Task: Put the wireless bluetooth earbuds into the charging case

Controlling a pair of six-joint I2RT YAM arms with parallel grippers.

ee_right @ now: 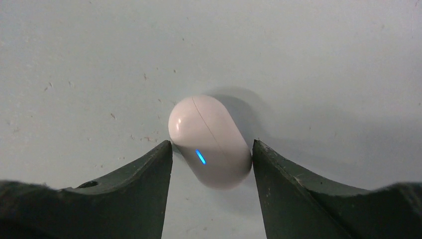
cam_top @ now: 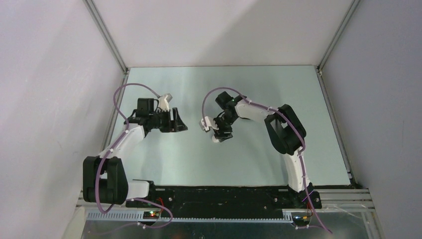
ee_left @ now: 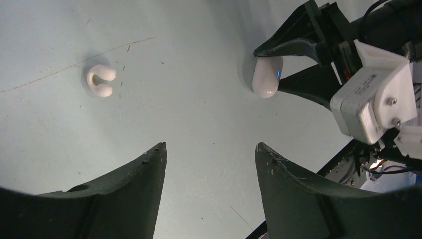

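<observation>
A white charging case [ee_right: 211,142], oval with a seam and a blue light, lies on the table between the fingers of my right gripper. The fingers are open around it; both fingertips look close to or against its sides. The case's lid is closed. In the top view the case [cam_top: 215,140] peeks out below the right gripper. A white C-shaped earbud [ee_left: 101,79] rests on the table in the left wrist view, to the upper left of my left gripper, which is open and empty. From above, the left gripper [cam_top: 179,122] hides that earbud.
The pale table [cam_top: 199,164] is clear around both grippers. The right gripper's white camera mount [ee_left: 370,99] stands close on the right side of the left wrist view. A dark gap runs along the table's front edge.
</observation>
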